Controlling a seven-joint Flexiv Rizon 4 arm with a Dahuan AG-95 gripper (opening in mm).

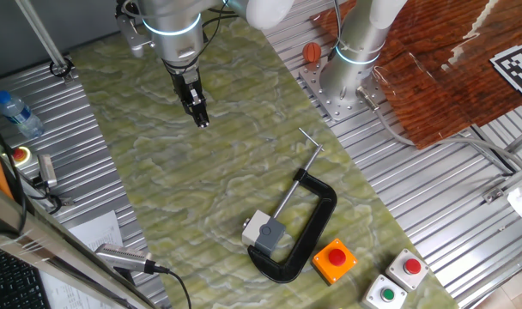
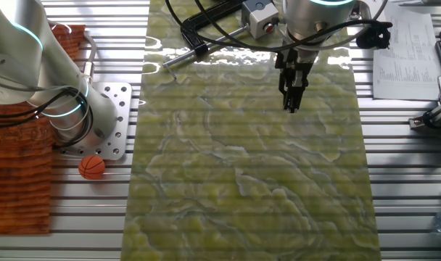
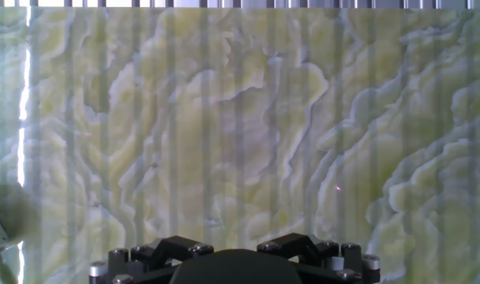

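Observation:
My gripper (image 1: 202, 125) hangs above the green marbled table mat (image 2: 235, 196), pointing down. Its black fingers look narrow in both exterior views, and whether the tips touch cannot be made out. Along the bottom of the wrist view only dark linkages show, one on each side of a black housing. No object shows at the fingertips. A black C-clamp (image 1: 328, 215) with a long silver screw lies on the mat, well away from the gripper. Against its lower end sits a grey and white box (image 1: 264, 230). Beside the clamp is an orange box with a red button (image 1: 336, 260).
Two white button boxes, one red (image 1: 409, 268) and one green (image 1: 385, 294), sit near the mat's edge. My arm's base (image 1: 340, 81) and a small basketball (image 1: 312, 52) stand off the mat. A water bottle (image 1: 21, 114) lies opposite. Much of the mat is bare.

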